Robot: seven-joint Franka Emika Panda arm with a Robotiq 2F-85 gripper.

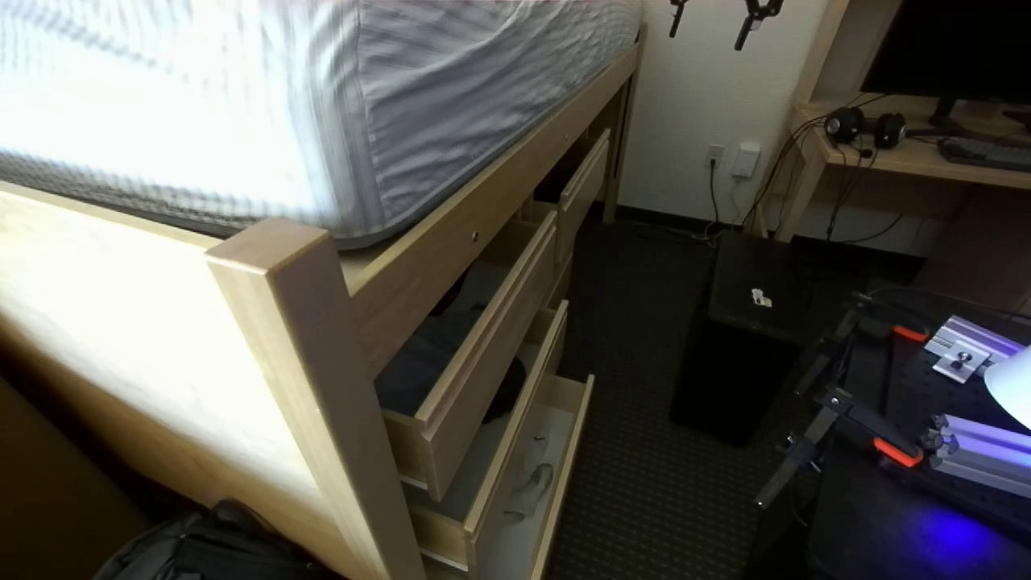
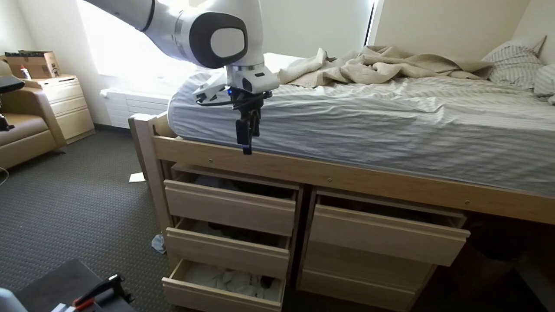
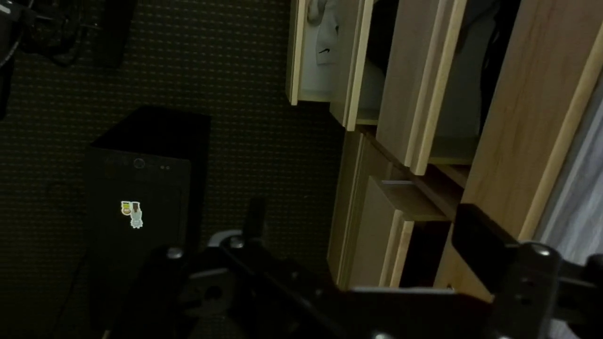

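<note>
My gripper is open in the wrist view, its two dark fingers wide apart and nothing between them. In exterior view 2 the gripper [image 2: 246,143] points down beside the bed, level with the mattress edge and above the left column of drawers. Only its fingertips [image 1: 743,37] show at the top of exterior view 1. The top left drawer [image 2: 229,207], middle left drawer [image 2: 227,252] and bottom left drawer [image 2: 221,297] are all pulled out. Pale cloth [image 2: 234,281] lies in the bottom one. The upper right drawer [image 2: 385,234] also stands out.
The bed's wooden rail [image 2: 333,179] runs above the drawers under a striped mattress [image 2: 364,130]. A black computer tower [image 1: 739,338] stands on the floor opposite. Clamps and metal profiles sit on a dark table [image 1: 899,522]. Carpet between the drawers and tower is clear.
</note>
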